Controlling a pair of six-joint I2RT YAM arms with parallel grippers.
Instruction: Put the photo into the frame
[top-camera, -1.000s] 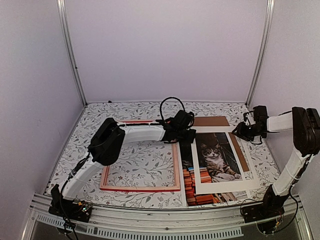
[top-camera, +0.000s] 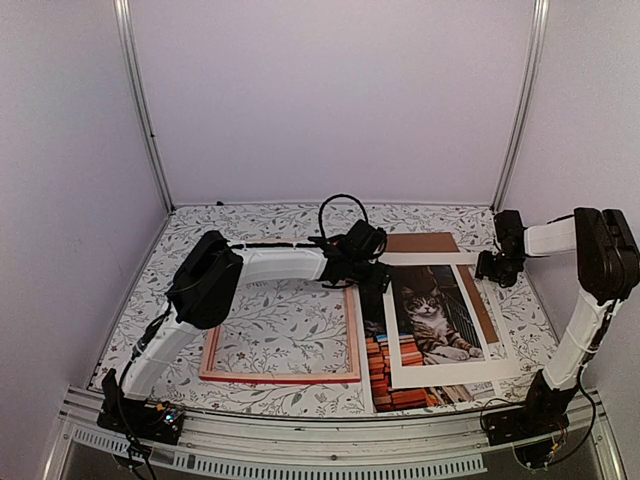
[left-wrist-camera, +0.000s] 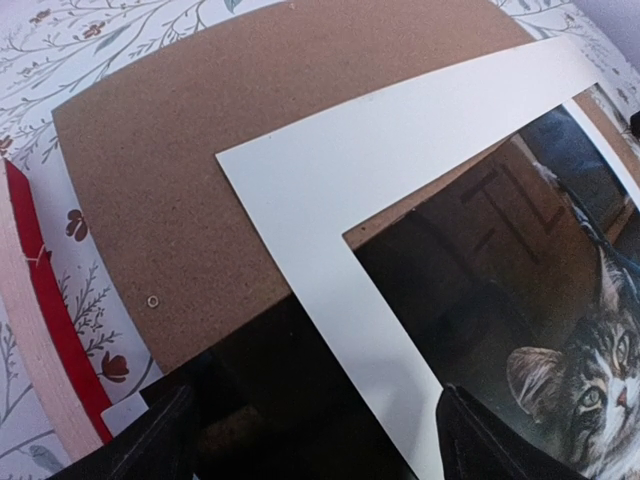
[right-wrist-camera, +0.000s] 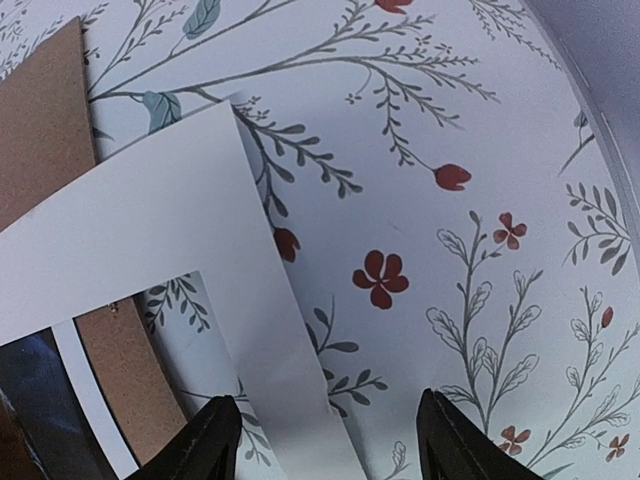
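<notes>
The cat photo lies under a white mat, over a dark photo with orange shapes and brown board. The empty pink-red frame lies to the left. My left gripper is open above the mat's upper-left area. My right gripper stands open over the mat's upper-right corner, the white strip running between its fingers; I cannot tell whether they touch it.
Patterned white table surface is free at the left and back. Side walls and a back wall enclose the workspace, with the right wall close to the right arm.
My right gripper has shifted slightly and turned at the mat's right corner. The left arm has barely moved, and the photo, mat and frame lie as before.
</notes>
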